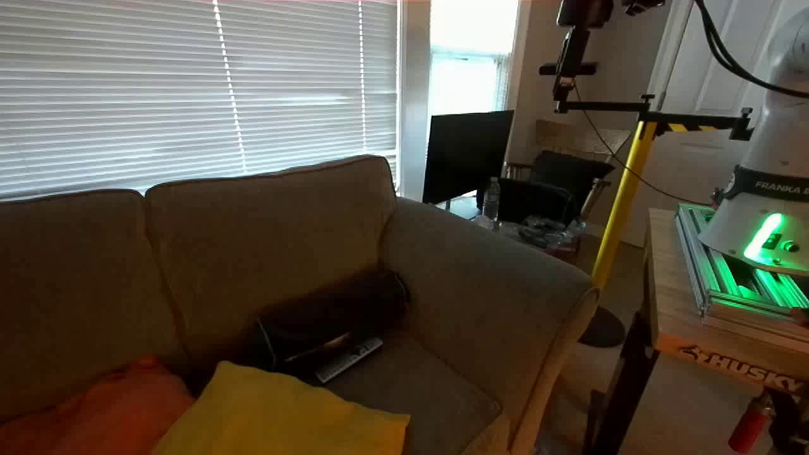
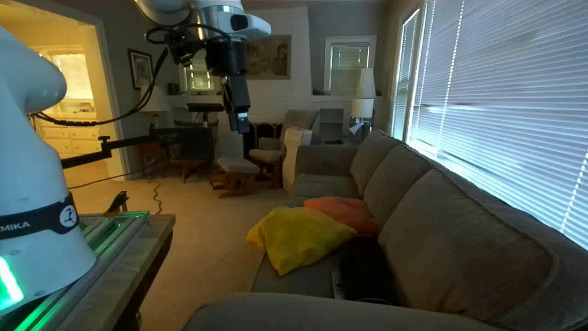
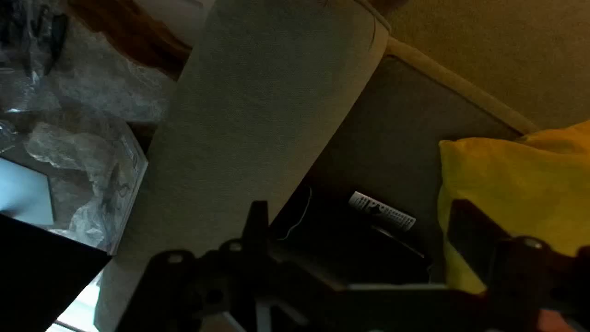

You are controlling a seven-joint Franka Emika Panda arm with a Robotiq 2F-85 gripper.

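High over the couch, my gripper stands open, its two dark fingers wide apart with nothing held between them. The same gripper (image 2: 240, 124) points downward in exterior view 2. Below it on the seat, a grey remote control (image 3: 382, 210) lies beside a black bag-like object (image 3: 348, 249). Exterior view 1 shows the remote (image 1: 349, 359) against the front of that dark object (image 1: 334, 315), in the corner by the armrest. A yellow pillow (image 1: 280, 413) and an orange pillow (image 1: 102, 413) lie further along the seat.
The couch armrest (image 1: 485, 258) rises beside the seat corner. Past it stand a black monitor (image 1: 468, 157) and a water bottle (image 1: 491, 200). A yellow pole (image 1: 626, 201) stands near the wooden workbench (image 1: 667, 303). Bare cushion shows between remote and armrest front.
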